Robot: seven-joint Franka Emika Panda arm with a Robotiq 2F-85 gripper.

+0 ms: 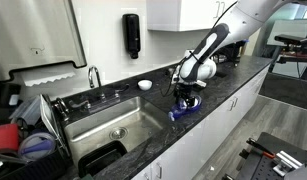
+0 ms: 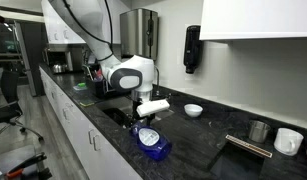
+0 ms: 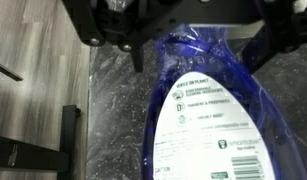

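A translucent blue bottle with a white printed label fills the lower right of the wrist view. It appears to lie on the dark countertop, label towards the wrist camera. My gripper is open, its dark fingers standing apart on either side of the bottle's narrow end. Whether either finger touches the plastic is hard to tell. From the side, the gripper hangs low right at the bottle; the same blue bottle shows near the counter's front edge, partly covered by the arm.
A sink lies beside the bottle. Behind it stand a white bowl, a metal pot and a white canister. A dish rack with blue items occupies the far side of the sink.
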